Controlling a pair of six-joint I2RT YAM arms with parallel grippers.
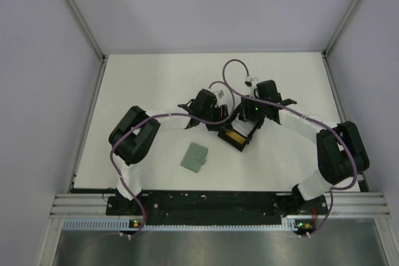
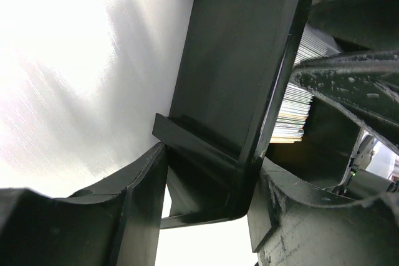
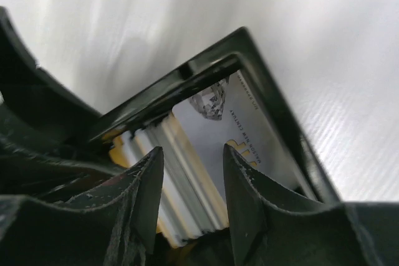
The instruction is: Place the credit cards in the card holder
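The black card holder (image 1: pixel 232 140) lies slanted near the table's middle, with a tan section at its near end and white cards (image 1: pixel 242 126) inside. My left gripper is closed around the holder's side wall, one finger on each face. In the right wrist view, a pale card (image 3: pixel 240 126) with a silvery patch lies flat-side up in the holder, beside a row of upright card edges (image 3: pixel 187 175). Right above these cards, my right gripper stands part open, with no card visibly clamped between its fingertips.
A grey-green flat piece (image 1: pixel 194 157) rests on the white table to the near left of the holder. Both arms' cables loop above the holder. The table's far left and near right are bare.
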